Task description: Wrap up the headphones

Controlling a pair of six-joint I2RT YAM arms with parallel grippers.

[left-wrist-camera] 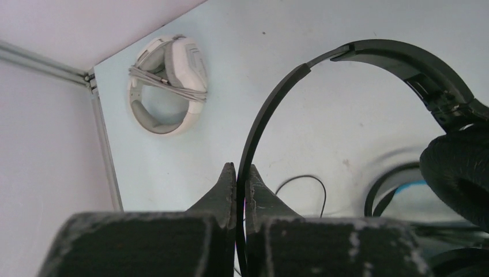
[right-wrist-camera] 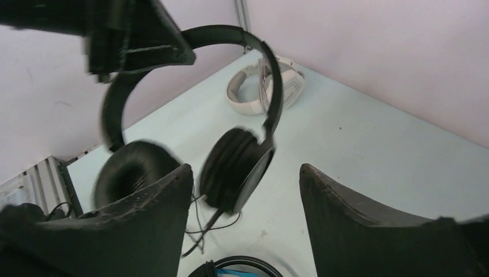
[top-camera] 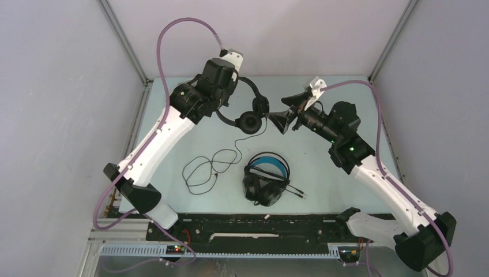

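Black headphones hang in the air from my left gripper, which is shut on their headband. Their ear cups show at the right of the left wrist view and centre-left of the right wrist view. A thin cable trails from them to loose loops on the table. My right gripper is part open just right of the headphones, its fingers apart and not around them.
A second black headset with blue inner band lies at the table's front middle. White headphones, cord wound round them, lie at the back left. The right of the table is clear.
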